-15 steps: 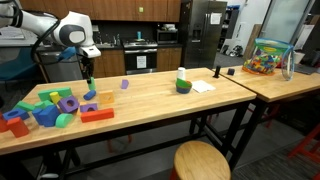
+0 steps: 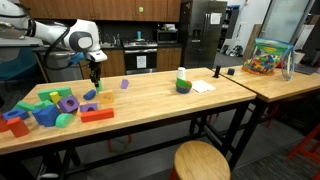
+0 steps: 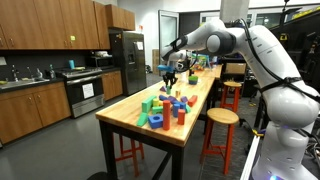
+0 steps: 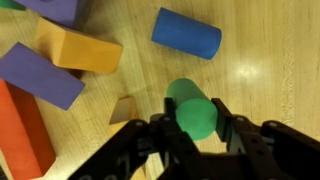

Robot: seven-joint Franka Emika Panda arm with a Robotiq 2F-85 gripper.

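Observation:
In the wrist view a green cylinder (image 4: 195, 117) stands end-on between the fingers of my gripper, which is shut on it. The bare wooden tabletop lies beneath. Just beyond is a blue cylinder (image 4: 187, 34) lying on its side. To the left sit an orange block (image 4: 82, 49), a purple block (image 4: 40, 75) and a red block (image 4: 22, 132). A smaller orange block (image 4: 125, 110) is close by on the left, partly hidden by my gripper. In exterior view 1 my gripper (image 2: 96, 83) is over the far side of the block group, small and hard to make out.
Several coloured blocks crowd the table's near left, including a long red block (image 2: 97, 115) and a purple ring (image 2: 68, 104). A dark green bowl (image 2: 183, 86) and white paper (image 2: 203, 86) lie further right. Table room between is mostly free. A stool (image 2: 201, 160) stands in front.
In exterior view 1 my gripper has moved a little to the right. The loose blocks on the near left appear unmoved.

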